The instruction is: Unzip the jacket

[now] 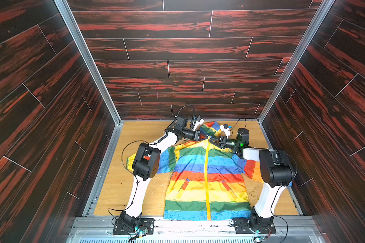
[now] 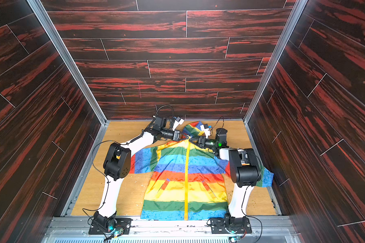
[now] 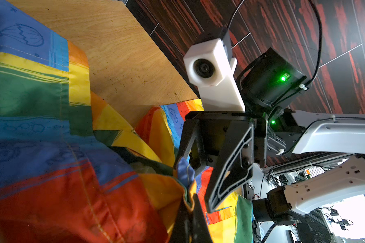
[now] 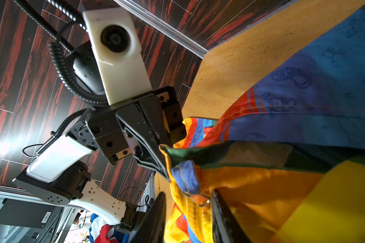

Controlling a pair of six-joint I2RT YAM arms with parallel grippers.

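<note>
A rainbow-striped jacket [image 1: 206, 170] lies front up, a yellow zip placket [image 1: 207, 182] running straight down its middle, closed along its visible length. At the collar, my left gripper is shut on the jacket's edge, the thin cloth pinched between its fingertips. My right gripper stands part open, one finger on either side of the raised placket top. Between those fingers are a blue fabric tab [image 4: 185, 177] and a small metal piece [image 4: 205, 203], perhaps the zip pull. The two grippers nearly meet at the neck.
The hood [image 1: 212, 128] lies behind the grippers. Sleeves spread to both sides, partly under the arms. Bare wooden table [image 1: 113, 190] shows at the left and along the back. Dark wood-pattern walls [image 1: 190, 68] enclose the table.
</note>
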